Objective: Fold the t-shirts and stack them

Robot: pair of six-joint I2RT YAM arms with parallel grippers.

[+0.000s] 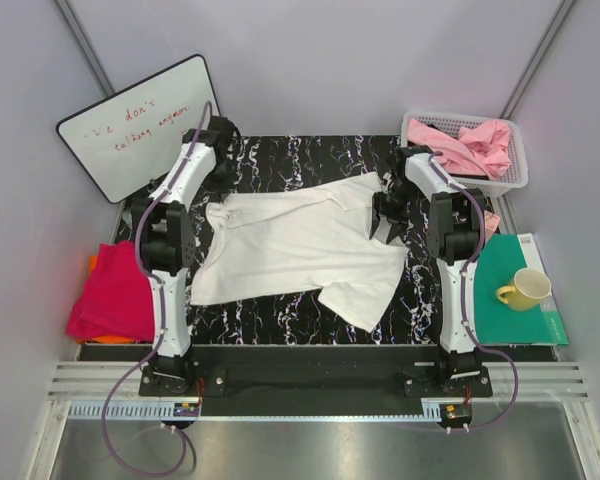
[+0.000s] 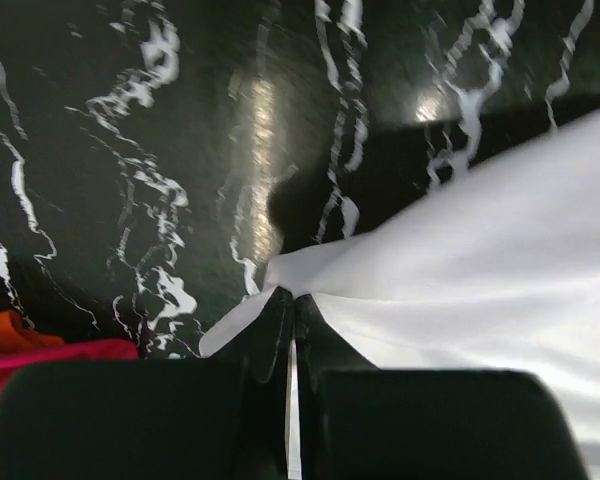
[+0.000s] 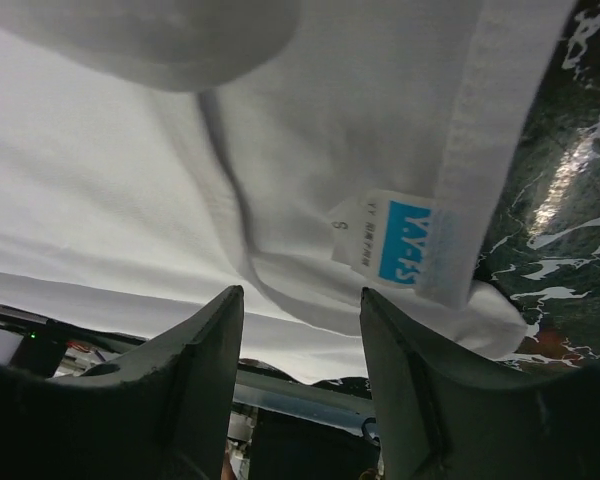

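Note:
A white T-shirt (image 1: 300,250) lies spread and partly creased on the black marble table. My left gripper has its fingertips together at the shirt's upper left corner, with a bit of white fabric at the tips; whether it grips it is unclear. My right gripper hangs open over the shirt's right part, above a fold near a blue and white label (image 3: 400,240).
A red folded shirt (image 1: 110,300) lies at the left, a whiteboard (image 1: 135,120) at the back left. At the right are a white basket (image 1: 515,160) with pink cloth and a green board (image 1: 500,320) with a yellow mug (image 1: 530,287).

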